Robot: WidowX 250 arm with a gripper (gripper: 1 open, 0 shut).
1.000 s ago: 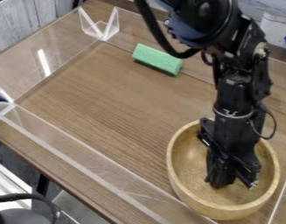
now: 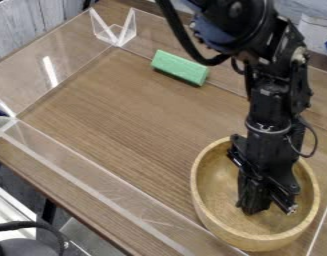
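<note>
My black arm reaches down from the top right, and its gripper (image 2: 259, 188) is lowered inside a round tan bowl (image 2: 219, 210) at the lower right of the table. The fingertips are dark and crowded at the bowl's inside; the gripper looks shut, with nothing visible between its fingers.
A green block (image 2: 179, 66) lies at the back, left of the arm. A clear plastic holder (image 2: 114, 28) stands at the back left. The wooden table (image 2: 106, 120) is bare through the middle, with clear strips along its left and front edges and black cables at the lower left.
</note>
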